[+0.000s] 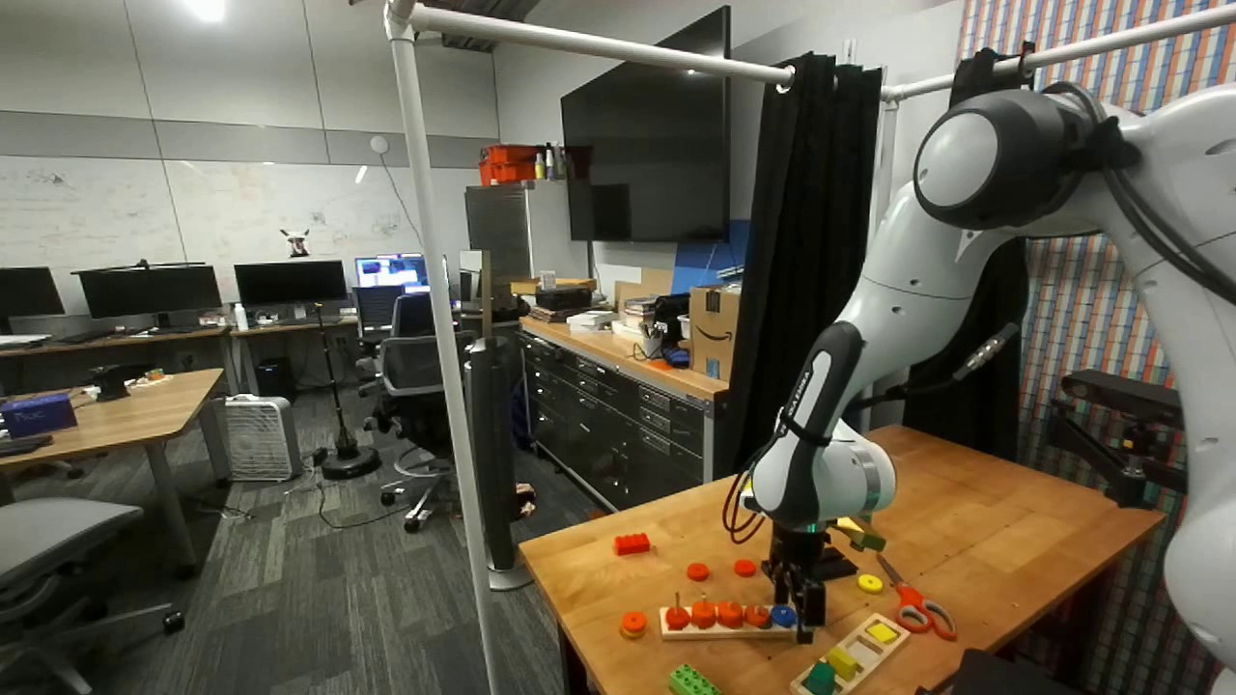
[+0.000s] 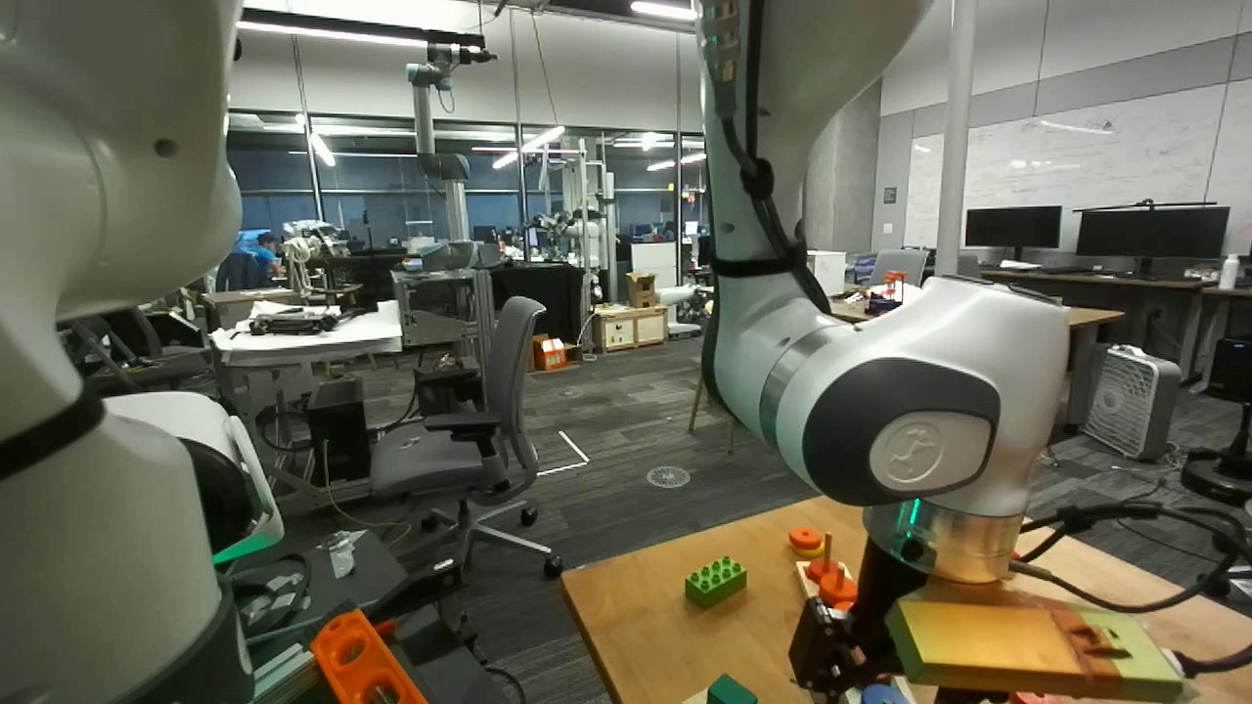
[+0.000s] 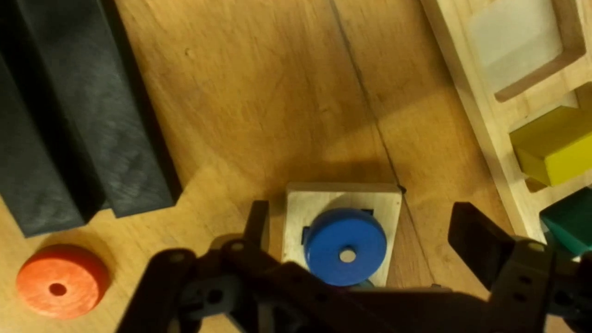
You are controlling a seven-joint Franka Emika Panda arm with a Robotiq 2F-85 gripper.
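My gripper is open, its two dark fingers apart on either side of a blue disc (image 3: 345, 247). That disc sits at the end of a pale wooden peg board (image 3: 342, 188), with a round peg tip showing through its hole. Nothing shows gripped between the fingers. In exterior view 1 the gripper (image 1: 800, 602) is low at the board's right end, partly covering the blue disc. Several orange-red rings (image 1: 702, 614) stand along the rest of the board. I cannot tell whether a finger touches the disc.
A loose red disc (image 3: 63, 281) lies left of the gripper, by a black grooved object (image 3: 111, 111). To the right is a wooden tray (image 3: 478, 119) holding yellow and green blocks. Scissors (image 1: 912, 607), a yellow ring (image 1: 870, 584) and a green brick (image 2: 716, 582) are also on the table.
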